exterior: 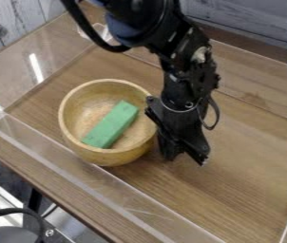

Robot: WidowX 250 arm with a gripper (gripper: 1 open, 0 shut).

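Observation:
A round tan bowl point(80, 106) stands on the wooden table, left of centre, with a green block point(109, 127) lying inside it at a slant. The black gripper point(181, 152) is low over the table just right of the bowl, its tip close to or against the bowl's right side. Its fingers are dark and overlap in this view; nothing clear shows between them, and it appears shut.
Bare wooden table point(241, 176) extends to the right and in front. Clear plastic strips or edges run along the left side, with a dark gap and cables beyond at the lower left. A white wall is at the back.

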